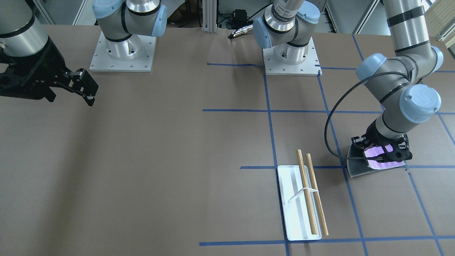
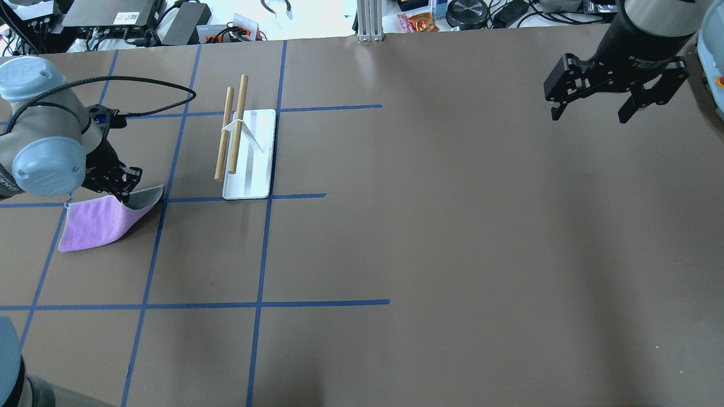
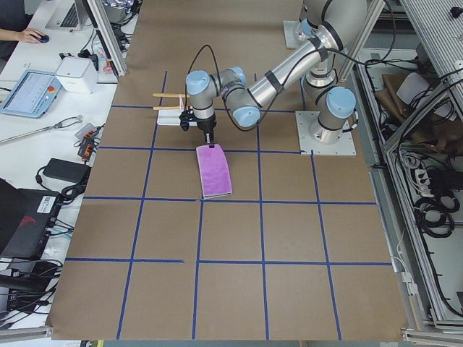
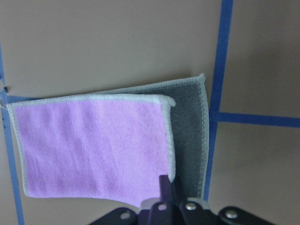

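Note:
A cloth, pink-lilac [image 4: 89,145] on one face and dark grey [image 4: 190,131] on the other, lies on the taped grid table, partly folded over, with its grey side showing along one end and one side. My gripper is down at that cloth, shut on its edge at the bottom of the wrist view. In the front view the black gripper body hides part of the cloth; in the top view the grey end curls up beneath it.
A white tray [image 2: 251,183] with two wooden sticks [image 2: 237,146] lies beside the cloth. Other arms stand at the table's edges, one black gripper [image 2: 611,81] hanging at the top right. The middle of the table is clear.

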